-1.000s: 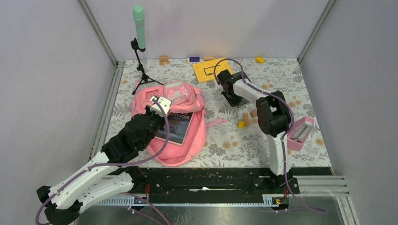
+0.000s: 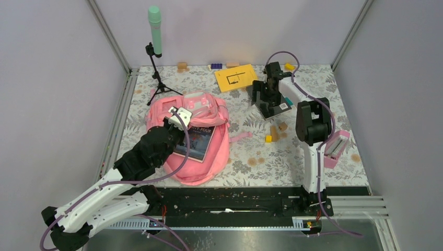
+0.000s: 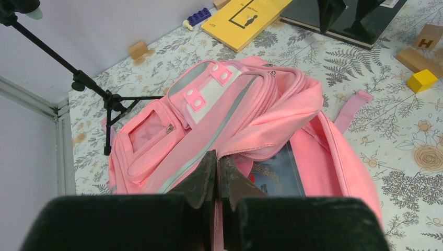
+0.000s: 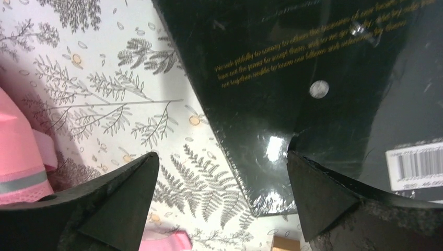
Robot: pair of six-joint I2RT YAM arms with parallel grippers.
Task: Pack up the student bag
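The pink backpack (image 2: pixel 203 167) lies open on the left, a book titled "...TY-FOUR" (image 2: pixel 196 144) inside. My left gripper is shut at the bag, with pink fabric directly at its fingertips; whether it pinches it is unclear. A black book (image 4: pixel 339 104) lies flat at the back right, and my right gripper hangs open low over its edge, one finger over the cover and one over the tabletop. A yellow book (image 2: pixel 235 76) lies beside it. A pink pencil box (image 2: pixel 337 149) stands at the right edge.
A tripod (image 2: pixel 156 78) with a green microphone (image 2: pixel 155 31) stands at the back left. Small blocks, including a yellow cube (image 2: pixel 268 138), lie right of the bag and along the back edge. The front middle right of the table is clear.
My right gripper moved toward the back right over the black book. The left arm and bag look unchanged.
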